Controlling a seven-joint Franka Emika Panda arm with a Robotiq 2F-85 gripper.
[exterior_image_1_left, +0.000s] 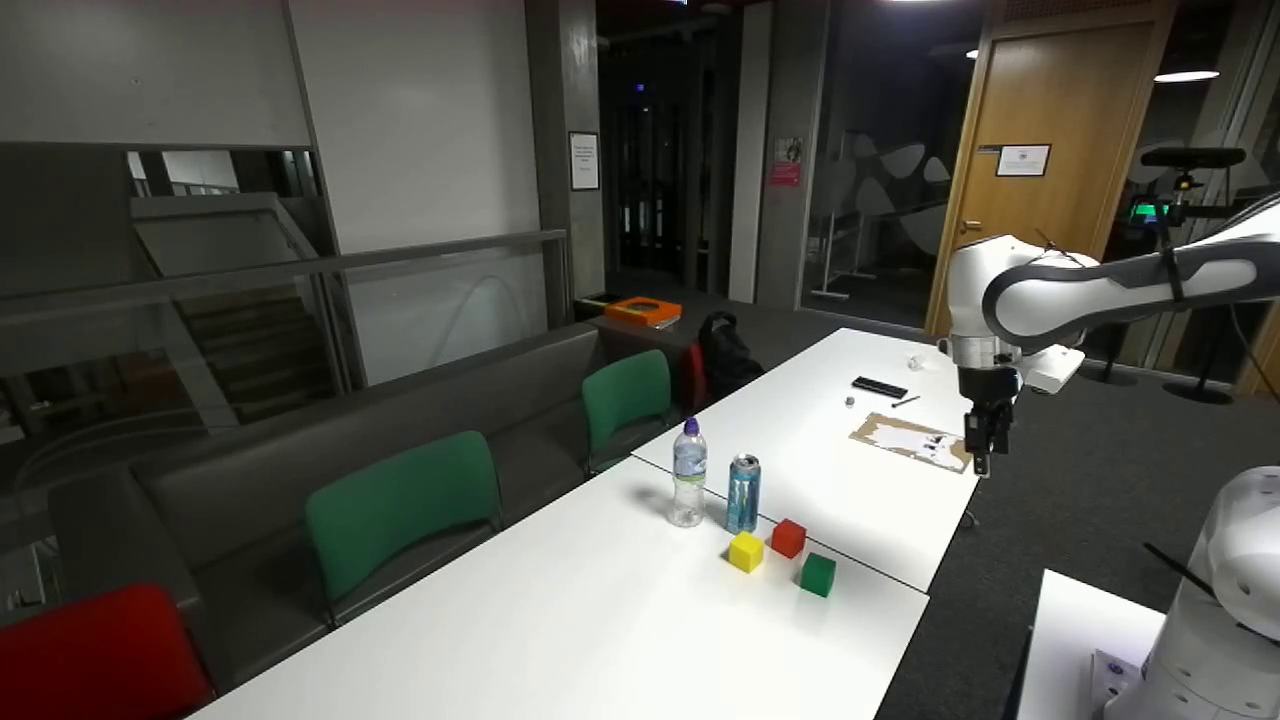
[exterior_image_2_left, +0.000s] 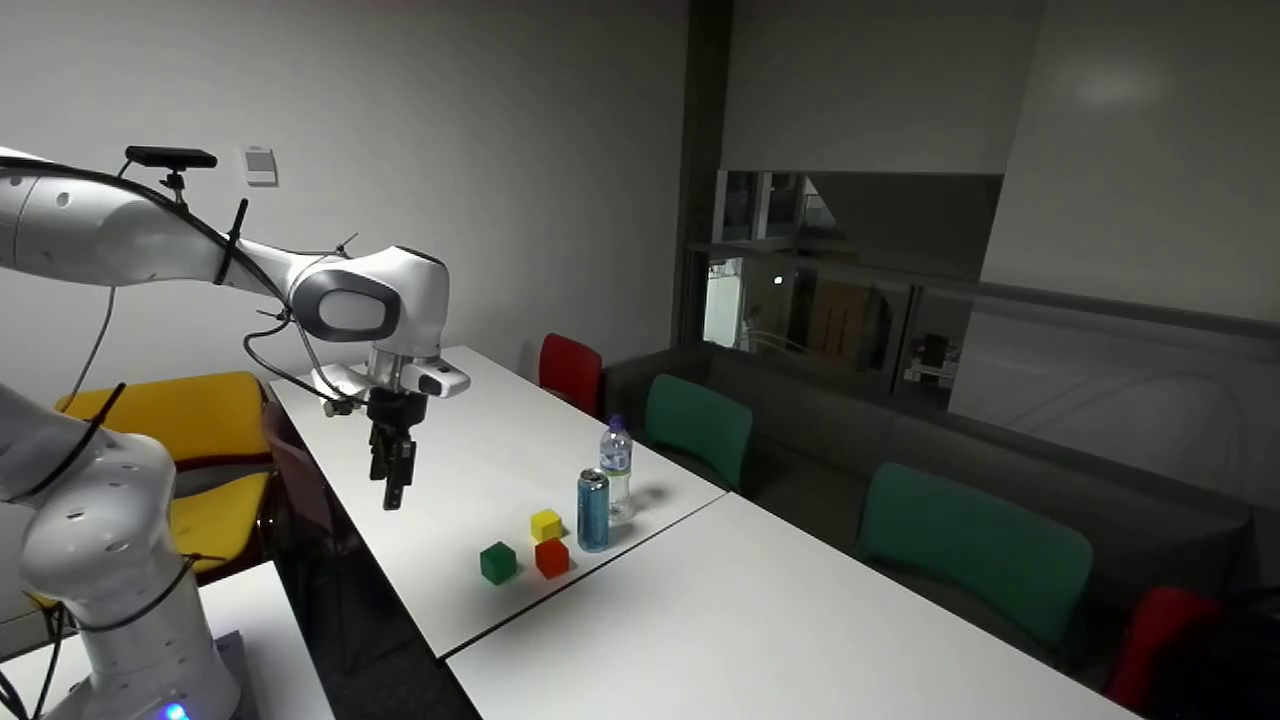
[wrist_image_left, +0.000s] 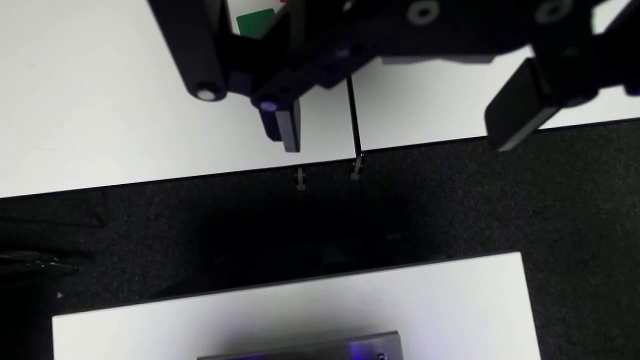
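Observation:
Three cubes rest on the white table: a yellow cube (exterior_image_1_left: 745, 552), a red cube (exterior_image_1_left: 788, 538) and a green cube (exterior_image_1_left: 818, 574). Behind them stand a blue can (exterior_image_2_left: 593, 511) and a clear bottle (exterior_image_2_left: 615, 462) with a purple cap, both upright. My gripper is open, its two fingertips wide apart with only the table edge and dark floor showing between them. In the second exterior view the gripper (exterior_image_2_left: 393, 478) hangs above the table's near edge, apart from the cubes. A corner of the green cube (wrist_image_left: 254, 23) peeks past the gripper body in the wrist view.
A torn cardboard sheet (exterior_image_1_left: 908, 442), a black remote-like object (exterior_image_1_left: 879, 388) and small bits lie on the far table half. A dark gap separates the table from the arm's white base stand (wrist_image_left: 288, 300). Much of the table is clear.

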